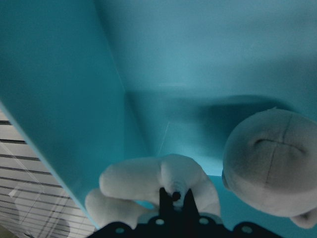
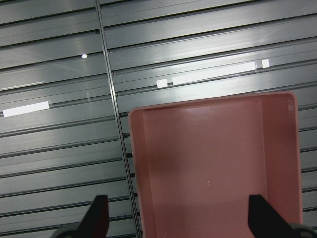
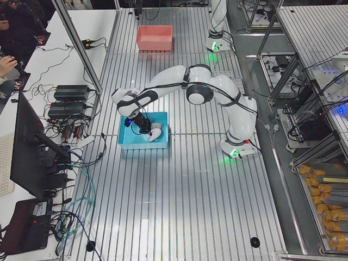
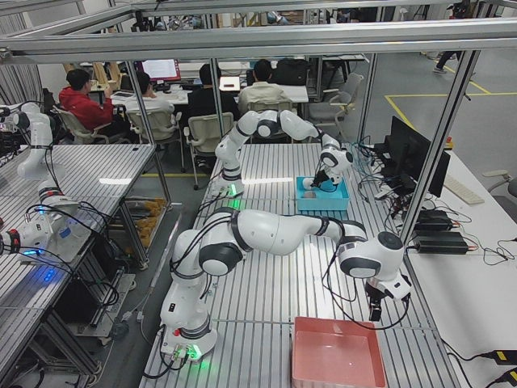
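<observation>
Inside the blue bin [image 3: 129,142], near one wall, my left gripper is shut on a white plush toy [image 1: 131,178]. A grey plush toy [image 1: 272,163] with a stitched face lies in the same bin, beside the white one. My right gripper hangs at the other end of the table over the empty pink bin [image 2: 208,163]; its dark fingers stand wide apart at the bottom of the right wrist view, with nothing between them.
Monitors [image 3: 30,147], power units [image 3: 70,92] and many cables crowd the side desk along the table. The slatted table [image 3: 179,206] is clear beyond the blue bin and between the two bins.
</observation>
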